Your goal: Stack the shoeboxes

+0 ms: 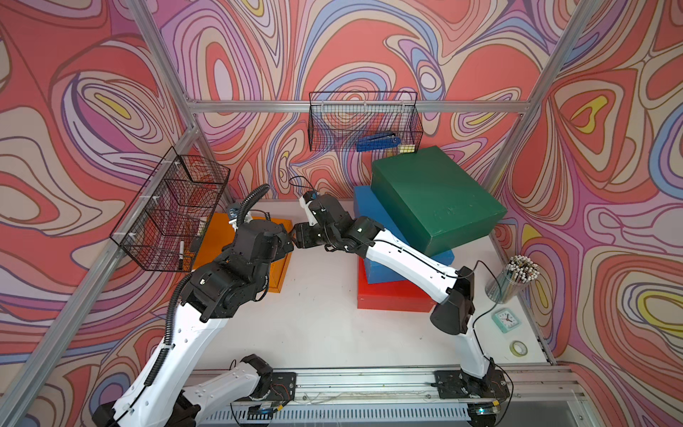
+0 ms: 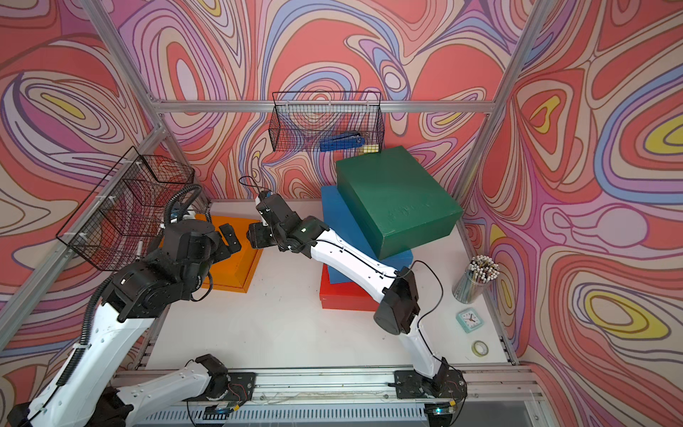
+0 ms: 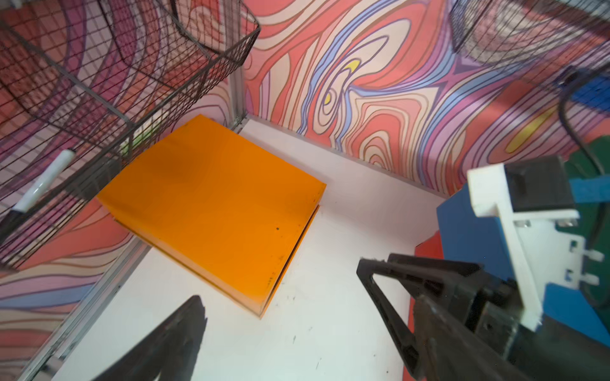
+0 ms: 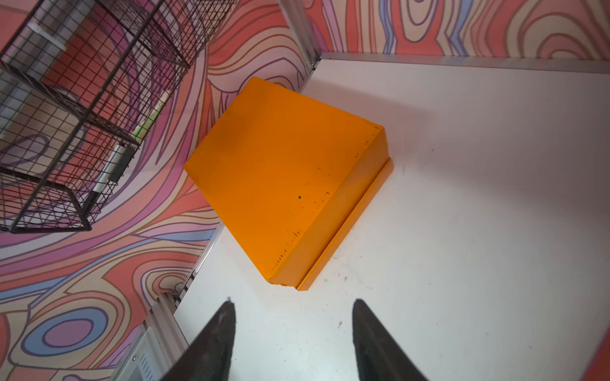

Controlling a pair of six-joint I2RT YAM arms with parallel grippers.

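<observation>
At the left rear of the table lies the orange shoebox (image 4: 286,171), largely hidden behind my left arm in the top views. My left gripper stands open near it, with nothing between its fingers. Close by on the right is my right gripper, its fingers apart and empty, facing the orange box with a gap of bare table between. On the right, a green shoebox (image 1: 437,195) rests askew on a blue shoebox (image 1: 380,269), which sits on a red shoebox (image 1: 395,295). The right forearm crosses in front of that stack.
One wire basket (image 1: 170,213) hangs on the left near the orange box; another basket (image 1: 334,128) hangs at the back. A cup of sticks (image 2: 468,284), a small clock (image 2: 469,319) and a tape roll (image 2: 480,348) stand at the right edge. The table's front middle is clear.
</observation>
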